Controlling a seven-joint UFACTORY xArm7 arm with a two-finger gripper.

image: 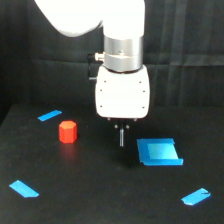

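Note:
A red block point(68, 132) with a hexagonal look stands on the dark table at the left. To its right, my gripper point(121, 138) hangs below the white hand, pointing down and clear of the block. Its fingers show only as a thin dark, narrow shape, too small to tell whether they are apart. Nothing can be made out between them. At the right a blue square point(160, 152) with a lighter middle lies flat on the table, just beyond the fingers.
Strips of blue tape mark the table: one at the back left point(50, 115), one at the front left point(24, 188) and one at the front right point(196, 197). The middle front of the table is bare. Dark curtains hang behind.

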